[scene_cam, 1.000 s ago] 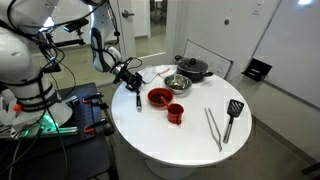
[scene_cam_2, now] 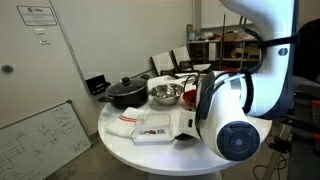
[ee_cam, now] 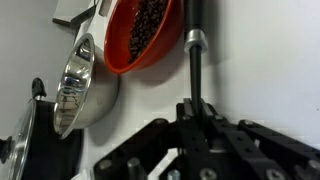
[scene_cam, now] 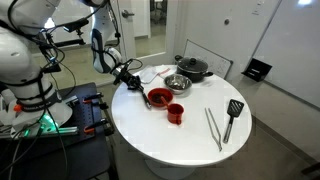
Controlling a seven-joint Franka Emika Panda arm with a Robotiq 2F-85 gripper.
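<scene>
A black-handled tool with a silver collar (ee_cam: 196, 42) stretches forward from my gripper, which is shut on its handle. Its far end runs out of the wrist view at the top. In exterior view 1 the tool (scene_cam: 146, 101) angles from the gripper (scene_cam: 134, 84) out over the white table, close to the left side of a red bowl (scene_cam: 152, 102). Dark brown bean-like bits (ee_cam: 147, 22) lie inside that bowl in the wrist view. Exterior view 2 has the arm covering most of the gripper, and the tool cannot be made out there.
A red cup (scene_cam: 175, 115), steel pan (scene_cam: 178, 83) and black lidded pot (scene_cam: 193, 67) stand around the bowl. Tongs (scene_cam: 213, 130) and a black spatula (scene_cam: 234, 118) lie farther right. A clear container (scene_cam_2: 154, 128) sits beside a towel (scene_cam_2: 125, 121). The table's near part is clear.
In exterior view 1 the tool has swung to the right, its far end closer to the red bowl. The gripper has shifted only slightly and keeps its hold.
</scene>
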